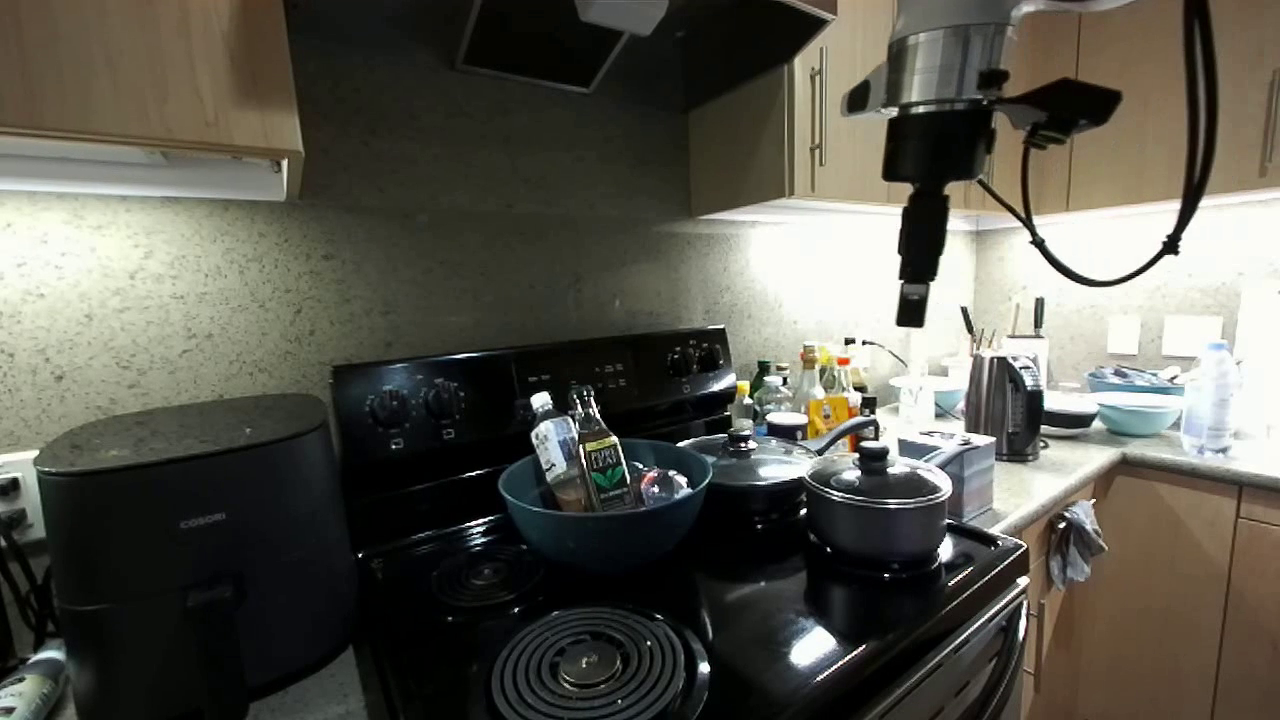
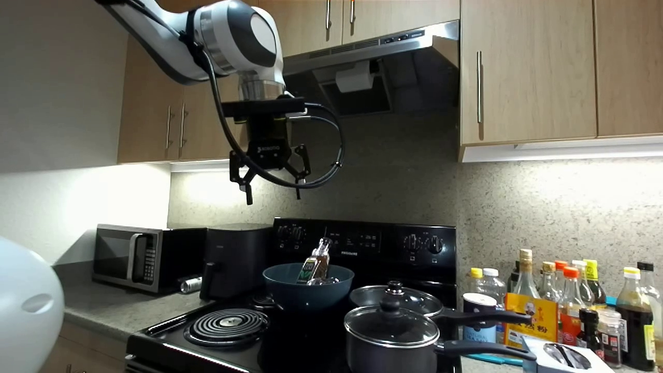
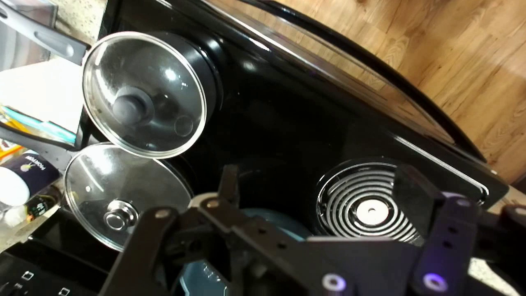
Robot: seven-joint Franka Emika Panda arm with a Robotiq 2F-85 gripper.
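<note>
High above the stove, my gripper (image 2: 273,198) hangs pointing down, its two fingers spread with nothing between them. In the wrist view the gripper stands open over the black cooktop. A teal bowl (image 1: 606,540) rests at the back left of the stove. Leaning inside it are a clear bottle (image 1: 555,446) and a dark-labelled bottle (image 1: 605,466), with clear plastic beside them. The lidded grey pot (image 1: 879,514) and a lidded pan (image 1: 746,469) occupy the right burners. Most of the bowl is hidden behind my gripper in the wrist view.
A black air fryer (image 1: 198,540) stands left of the stove, beside the microwave (image 2: 140,258). The front left coil burner (image 1: 590,670) is bare. Several sauce bottles (image 2: 572,298) crowd the right counter, near the pot and pan handles. The range hood (image 2: 373,74) hangs overhead.
</note>
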